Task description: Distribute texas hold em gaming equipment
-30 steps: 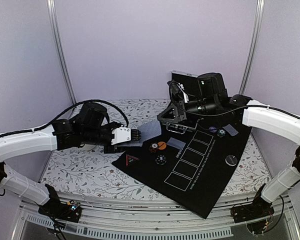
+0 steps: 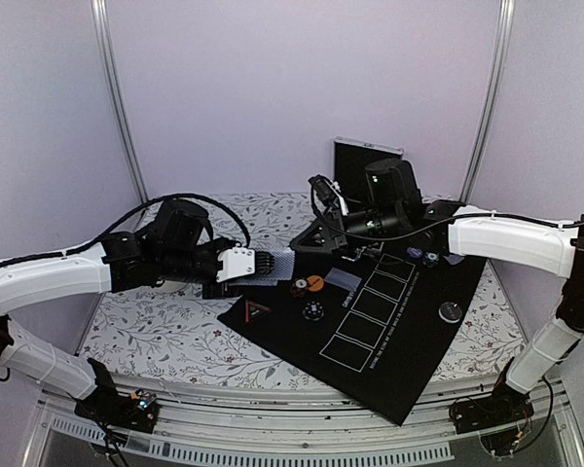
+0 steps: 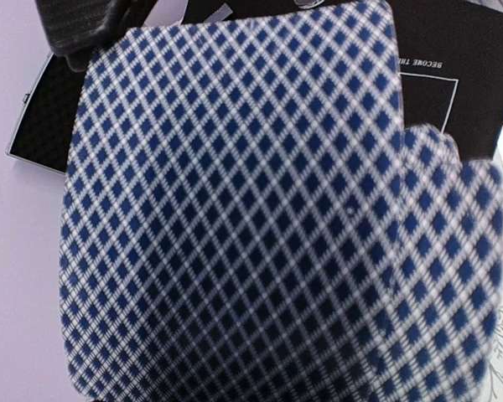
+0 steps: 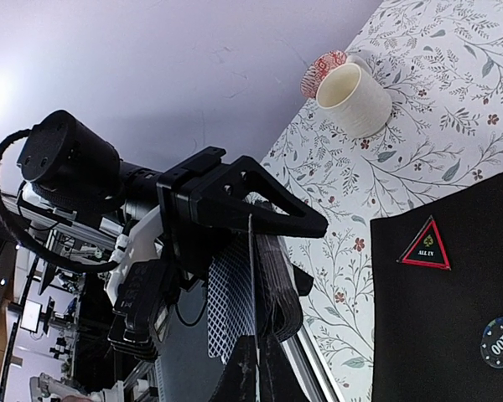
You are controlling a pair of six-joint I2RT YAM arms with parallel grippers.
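Blue-and-white checked playing cards (image 3: 235,167) fill much of the left wrist view, one pushed out past the rest. My left gripper (image 2: 263,263) is shut on this deck, above the left edge of the black mat (image 2: 409,365). The pushed-out card (image 2: 285,266) reaches toward my right gripper (image 2: 310,239). In the right wrist view, that card stands edge-on, its lower end between the dark right fingertips; whether they press on it I cannot tell. A ribbed right finger (image 3: 80,33) overlaps the card's corner in the left wrist view.
On the mat lie a red ALL IN triangle (image 4: 426,245), a 100 chip (image 4: 500,342), more chips and a face-down card (image 2: 344,279). An open case (image 2: 355,161) stands behind. A white cup (image 4: 356,100) sits on the floral cloth. The mat's front is clear.
My right gripper has come leftward and slightly down, up to the pushed-out card. The left arm looks still, but the pushed-out card has shifted.
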